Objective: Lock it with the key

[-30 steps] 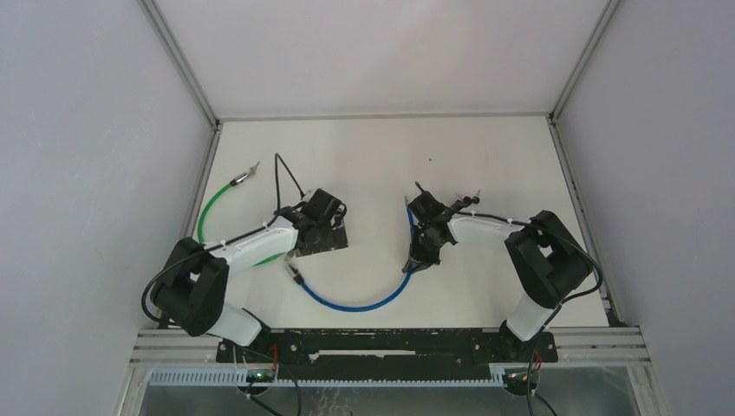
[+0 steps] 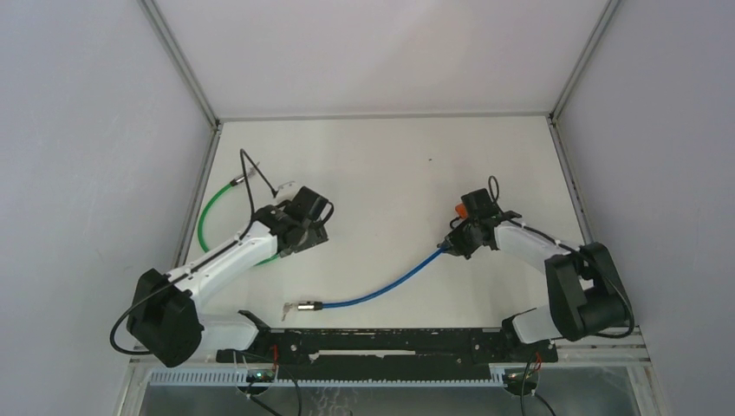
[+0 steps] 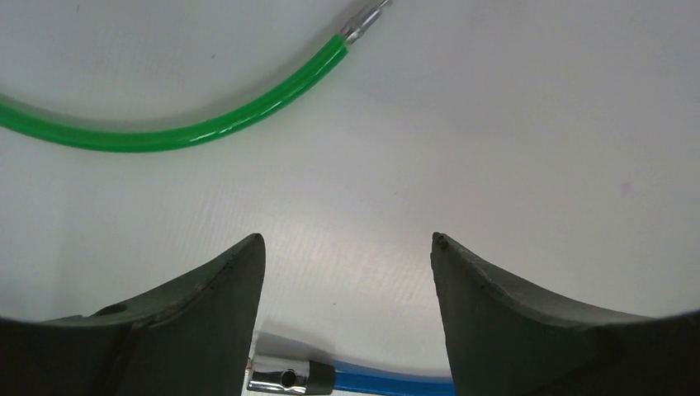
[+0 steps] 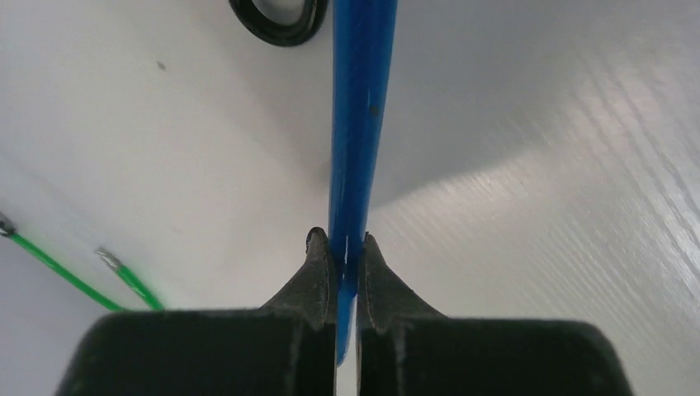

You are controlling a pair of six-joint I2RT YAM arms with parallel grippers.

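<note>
A blue cable lock [image 2: 390, 286] runs from my right gripper [image 2: 452, 245] leftward to its metal lock end [image 2: 308, 306] with keys near the table's front. In the right wrist view my right gripper is shut on the blue cable [image 4: 361, 99]. My left gripper is open above the table, the metal lock end [image 3: 281, 375] visible below it. A green cable lock [image 3: 198, 132] lies beyond, with a metal tip [image 3: 359, 25]; its other end [image 2: 240, 178] is at the back left.
The table's centre and back [image 2: 364, 165] are otherwise clear. Frame rails and walls border both sides. An orange object [image 2: 461, 211] is partly hidden behind the right gripper.
My right gripper has moved rightward with the blue cable, stretching it straighter; its lock end has moved down and rotated. My left arm has shifted left.
</note>
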